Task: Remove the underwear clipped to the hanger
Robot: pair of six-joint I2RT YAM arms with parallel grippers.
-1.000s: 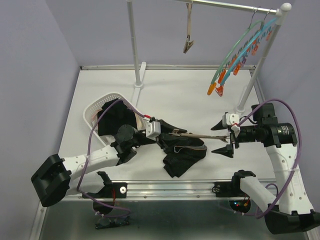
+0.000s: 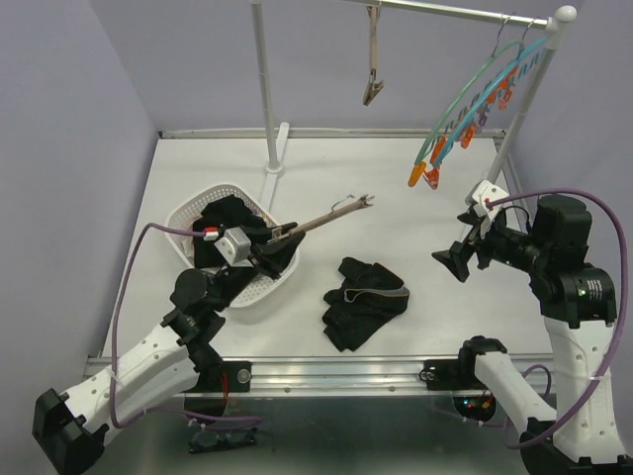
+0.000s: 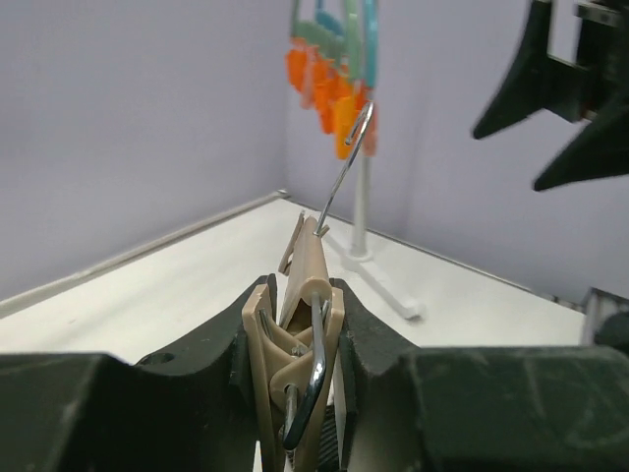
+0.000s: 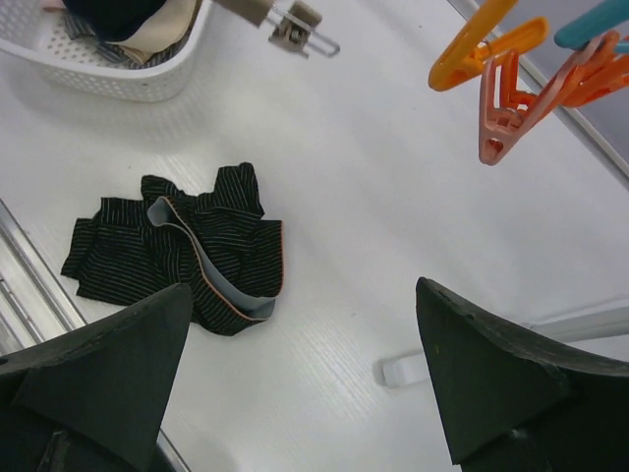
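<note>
A beige clip hanger (image 2: 331,215) is held near one end between the fingers of my left gripper (image 2: 274,241); its other end points to the right and away. In the left wrist view the hanger (image 3: 305,280) stands end-on between the dark fingers, its wire hook pointing up. Black striped underwear (image 2: 362,302) lies crumpled on the white table, apart from the hanger; the right wrist view shows its grey waistband. My right gripper (image 2: 458,252) stands open over the table's right side, nothing between its fingers.
A white basket (image 2: 182,214) with dark cloth stands on the left, beneath my left gripper. From the rail (image 2: 457,11) hang one beige hanger (image 2: 373,59) and, at the right, green and blue hangers (image 2: 463,91) with orange clips. The table's back middle is clear.
My left gripper has moved left and back with the hanger, whose far end has swung upward in the view. The right gripper has drawn back to the right, away from the hanger's end.
</note>
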